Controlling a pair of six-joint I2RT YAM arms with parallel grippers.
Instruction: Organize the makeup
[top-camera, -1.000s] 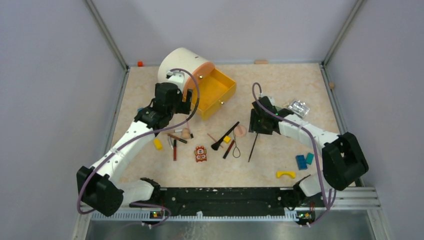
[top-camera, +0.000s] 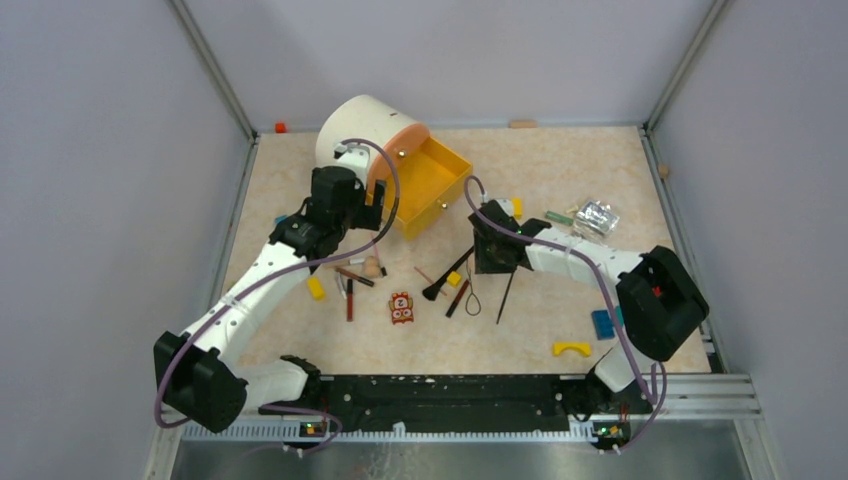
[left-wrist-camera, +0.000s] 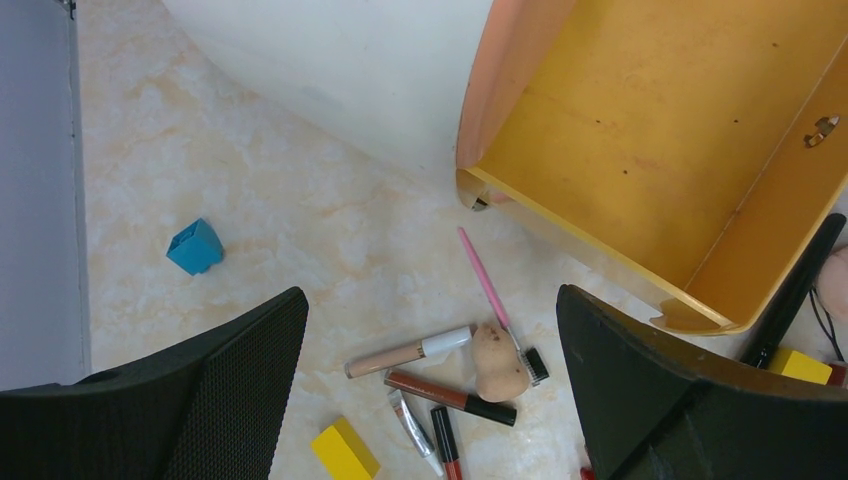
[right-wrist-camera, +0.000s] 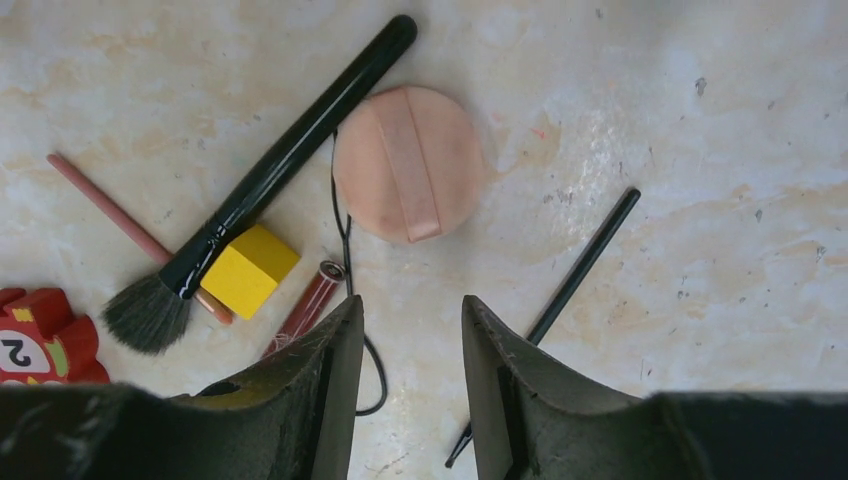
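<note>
The cream organizer (top-camera: 355, 125) has its yellow drawer (left-wrist-camera: 675, 130) pulled out. My left gripper hangs open beside it, over a pink brush (left-wrist-camera: 478, 268), lip gloss tubes (left-wrist-camera: 440, 393) and a beige sponge (left-wrist-camera: 498, 365). My right gripper is part open, empty, above the table by a pink powder puff (right-wrist-camera: 408, 160). Around the puff lie a large black brush (right-wrist-camera: 275, 165), a thin black pencil (right-wrist-camera: 585, 260), a reddish tube (right-wrist-camera: 305, 310) and a dark loop of cord.
Yellow blocks (right-wrist-camera: 248, 270), a red owl toy (top-camera: 402, 308), blue blocks (top-camera: 603, 324) and a silver packet (top-camera: 595, 216) are scattered about. The front left and back right of the table have free room.
My right gripper has moved left toward the middle, over the powder puff and large brush. The left arm is essentially unchanged.
</note>
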